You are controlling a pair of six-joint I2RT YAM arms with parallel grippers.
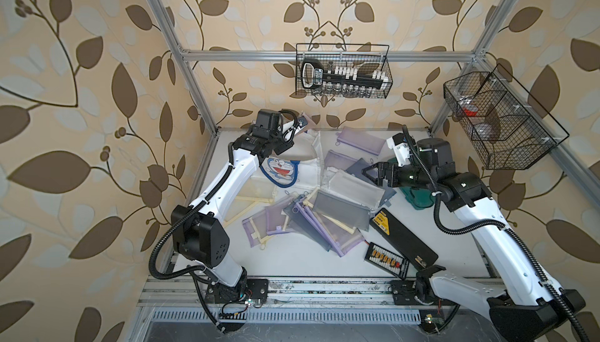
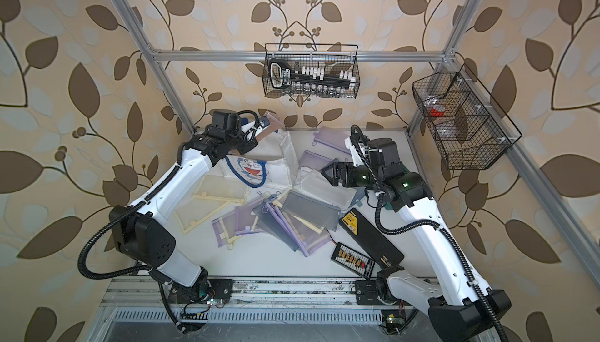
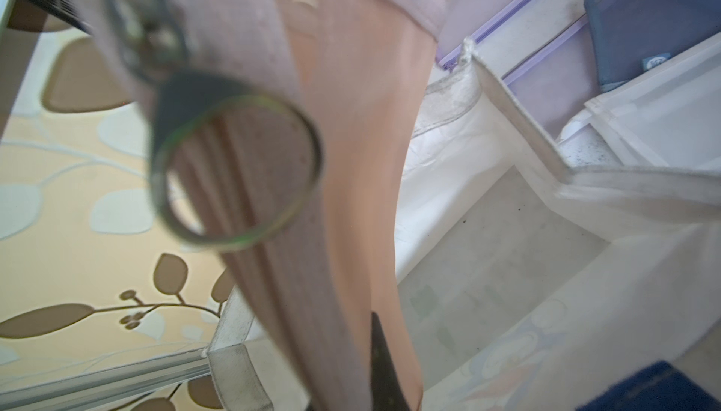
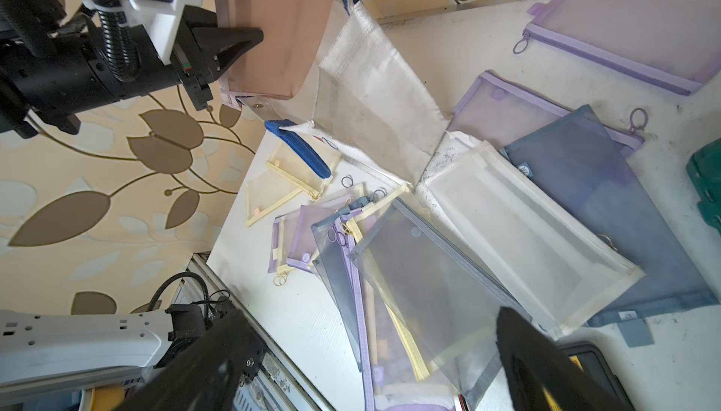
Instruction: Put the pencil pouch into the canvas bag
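The white canvas bag [image 4: 375,95] with a blue handle and a cartoon face stands open at the back left of the table. A pink pencil pouch hangs upright at its back part, at the bag's rim, with my left gripper shut on it; the pouch and its zip ring [image 3: 296,185] fill much of the left wrist view. How far the pouch reaches into the bag is unclear. My right gripper [image 1: 375,173] is open and empty above the mesh pouches on the right.
Several mesh pouches [image 2: 312,210] cover the middle table. A black case [image 1: 403,235] and paint set [image 1: 386,259] lie front right, a green item [image 4: 706,185] at right. Wire baskets [image 1: 343,73] hang on the frame.
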